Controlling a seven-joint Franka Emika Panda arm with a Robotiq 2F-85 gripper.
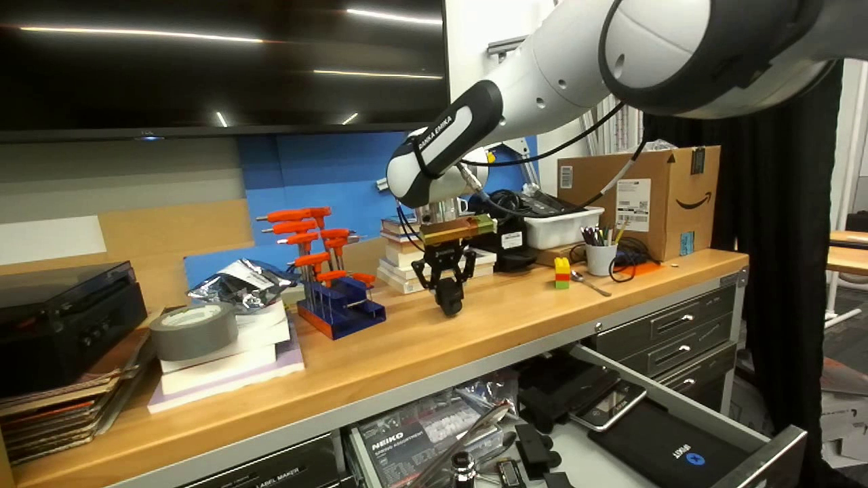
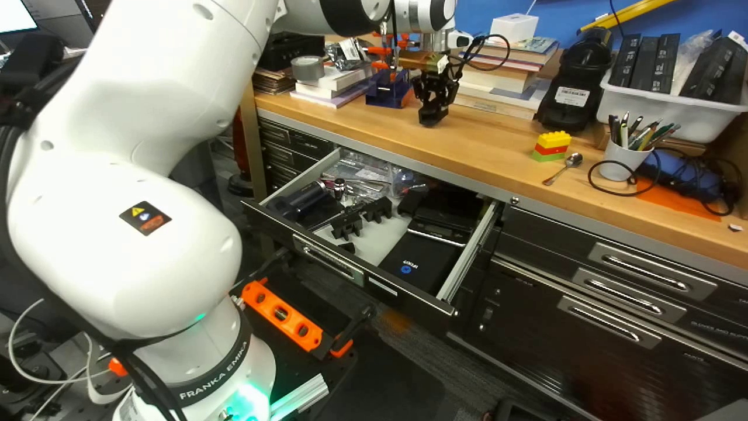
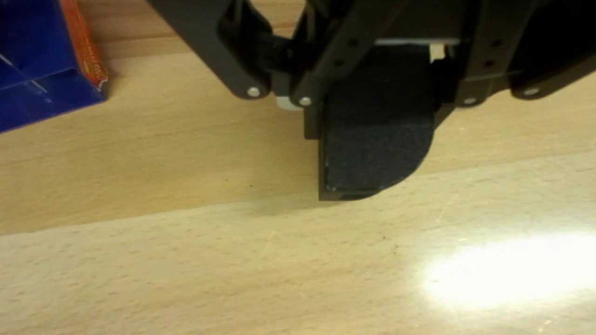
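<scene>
My gripper [image 1: 447,280] is shut on a black object [image 3: 380,125] with a flat face and one rounded lower corner. In the wrist view that object points down between the fingers, over bare wood of the workbench [image 3: 167,268]. From exterior view 2, the black object [image 2: 432,114] appears at or just above the bench top; whether it touches the wood I cannot tell. To its left in exterior view 1 stands a blue holder [image 1: 342,309] with several orange-handled hex keys [image 1: 299,215].
Below the bench an open drawer [image 2: 392,231] holds tools and black cases. Books [image 1: 407,253] stand behind the gripper. On the right are a toy-brick stack [image 1: 562,273], a spoon [image 1: 590,284] and a pen cup [image 1: 600,259]. Bare wood lies between the hex-key holder and the bricks.
</scene>
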